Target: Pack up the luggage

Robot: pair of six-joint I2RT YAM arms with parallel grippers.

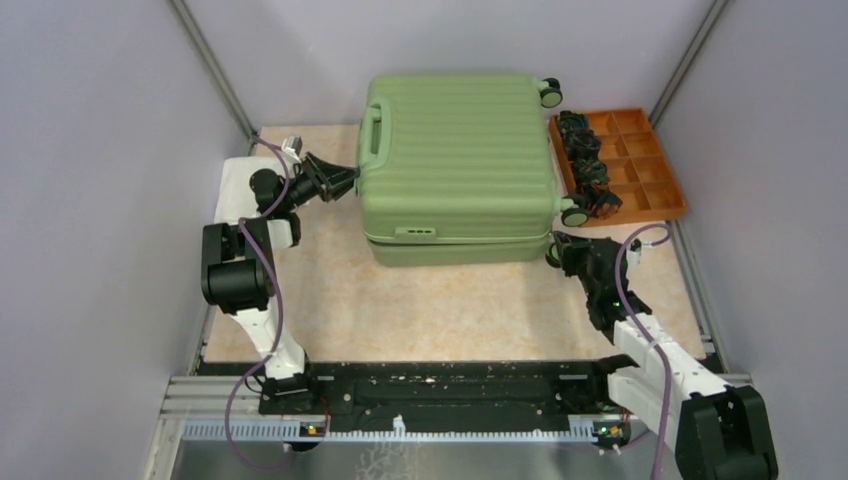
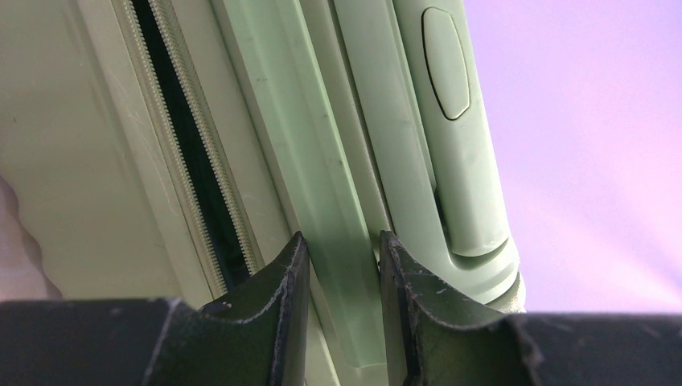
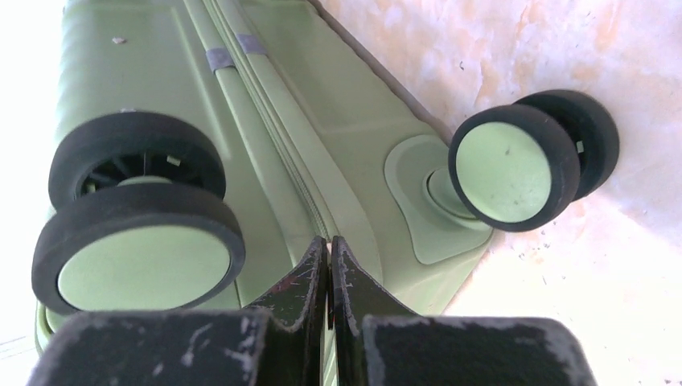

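Note:
A large pale green hard-shell suitcase (image 1: 455, 150) lies on its side on the light tabletop (image 1: 420, 310). At its left end my left gripper has its fingers either side of a long green strip of the case (image 2: 306, 161), beside the handle (image 2: 446, 161); whether they grip it is unclear. The case is slightly open there at the zipper. At the right end my right gripper is shut, nothing visible between its fingers, at the seam between two wheels (image 3: 145, 265).
A wooden divided tray (image 1: 640, 160) with dark rolled items sits at the back right. A white cloth (image 1: 240, 185) lies at the left. The front of the tabletop is clear; walls surround the sides and back.

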